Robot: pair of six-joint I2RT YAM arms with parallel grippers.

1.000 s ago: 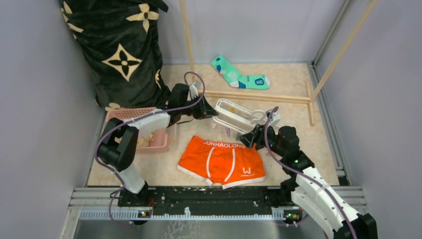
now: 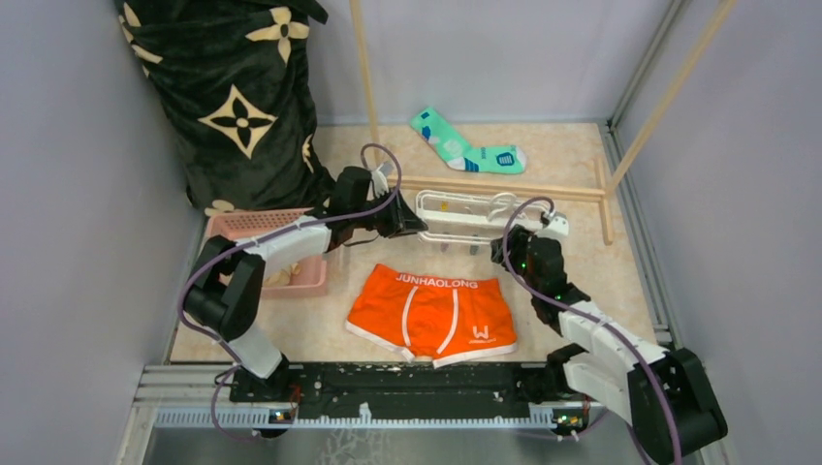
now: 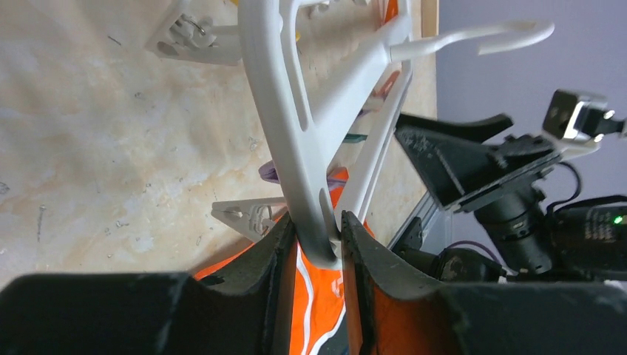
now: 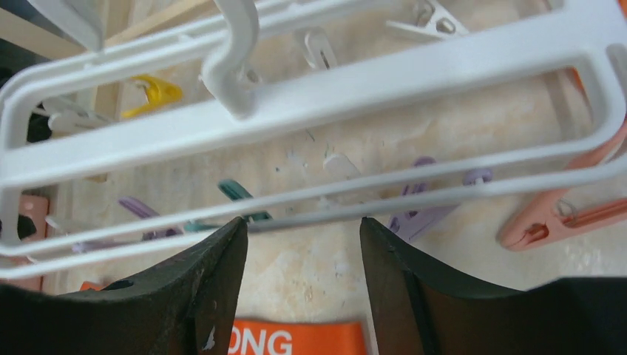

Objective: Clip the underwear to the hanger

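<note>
A white frame-shaped hanger [image 2: 472, 220] with a hook on top and several clips hanging from it is held in the air. My left gripper is shut on the end of the hanger [image 3: 296, 148]. Fingers apart, my right gripper stands open at the hanger's near rail [image 4: 310, 208], which passes across the gap in the right wrist view; contact cannot be told. The orange underwear [image 2: 433, 315] lies flat in front of the hanger, its white-lettered waistband toward the back. A purple clip [image 4: 421, 214] hangs below the near rail.
A pink basket [image 2: 320, 276] stands at the left, under the left arm. Behind the hanger runs a wooden bar [image 2: 485, 187], with a green sock [image 2: 465, 150] beyond it. Bare table shows right of the underwear.
My right gripper has moved back and to the right, away from the underwear's waistband. The hanger has swung from slanting to nearly level across the top view. The underwear has not moved.
</note>
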